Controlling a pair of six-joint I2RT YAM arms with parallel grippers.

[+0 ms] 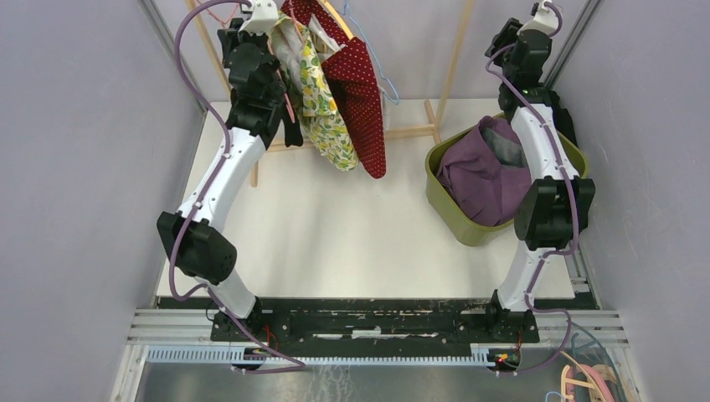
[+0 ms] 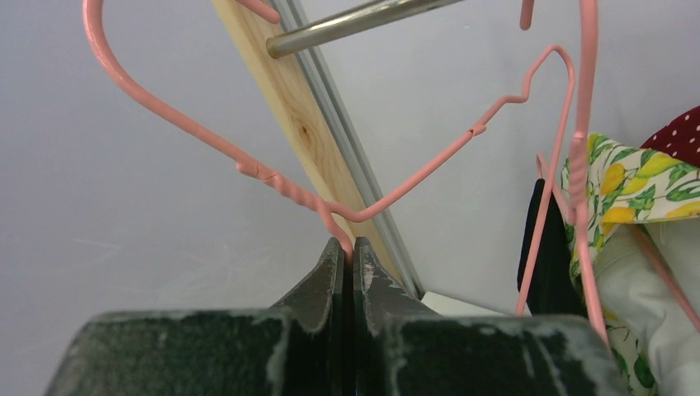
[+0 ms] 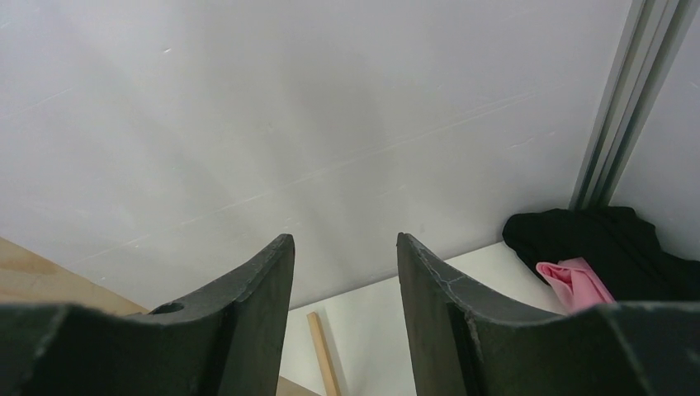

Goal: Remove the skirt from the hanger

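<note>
My left gripper is shut on a bare pink hanger [image 2: 285, 188], gripping one arm just below the twisted neck. No garment shows on the visible part of that hanger. At the back right, the open right gripper has nothing between its fingers. Purple cloth [image 1: 484, 172] lies bunched with a grey piece inside the green basket [image 1: 459, 219], below the right arm. Whether either piece is the skirt, I cannot tell.
Garments hang on the wooden rack [image 1: 410, 132], among them a lemon-print one [image 1: 328, 138] and a red dotted one [image 1: 356, 84]. Another pink hanger [image 2: 581, 157] is close on the right of my left gripper. Black cloth [image 3: 594, 247] lies in the back right corner. The middle table is clear.
</note>
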